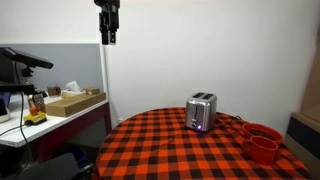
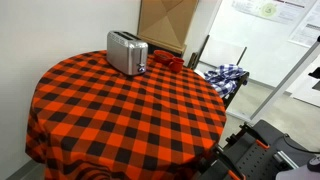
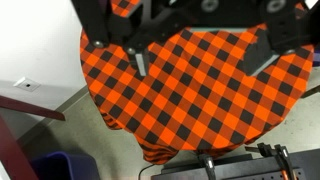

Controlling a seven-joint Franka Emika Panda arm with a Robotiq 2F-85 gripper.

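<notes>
High above the left side of the round table hangs my gripper (image 1: 108,41), well apart from everything on it. From the wrist camera, the gripper is open: its fingers (image 3: 140,63) stand wide apart, with only the distant checked cloth visible between them. A silver two-slot toaster (image 1: 201,112) stands upright on the red-and-black tablecloth (image 1: 150,145). The toaster (image 2: 127,54) shows nothing sticking out of its slots. To its right in exterior view 1 are a red pot (image 1: 262,150) and another red container (image 1: 262,131) behind it. No toaster shows in the wrist view.
Much of the tablecloth (image 2: 120,115) is bare. A white side table (image 1: 40,125) with small items and a cardboard box (image 1: 75,104) stands left. A blue checked cloth (image 2: 222,75) lies beyond the table. A dark bin (image 3: 65,167) sits on the floor.
</notes>
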